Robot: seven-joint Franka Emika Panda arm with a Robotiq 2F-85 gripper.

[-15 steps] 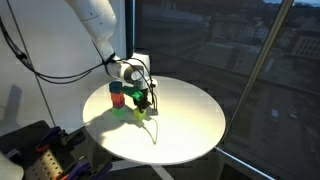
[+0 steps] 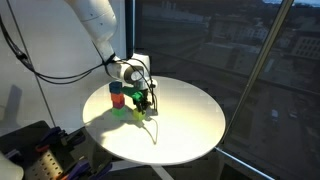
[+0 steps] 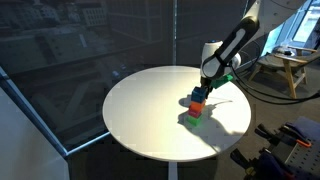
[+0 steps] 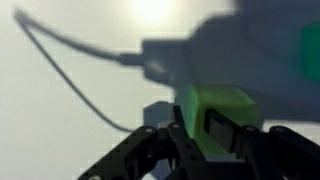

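A yellow-green block (image 2: 139, 114) lies low at the table surface, close under my gripper (image 2: 147, 107) in exterior view 1. In the wrist view, the green block (image 4: 222, 102) sits right at the dark fingers (image 4: 178, 124), partly covered by them. Whether the fingers press on it is too blurred to tell. Beside the arm stands a stack of blocks (image 2: 117, 100), with blue on top, red below and green at the bottom. From exterior view 2, this stack (image 3: 196, 107) stands in front of the arm and hides the fingertips.
The white oval table (image 2: 190, 120) is bare over most of its surface. A teal-green object (image 4: 312, 50) shows at the wrist view's right edge. Dark cables (image 2: 60, 78) hang beside the arm.
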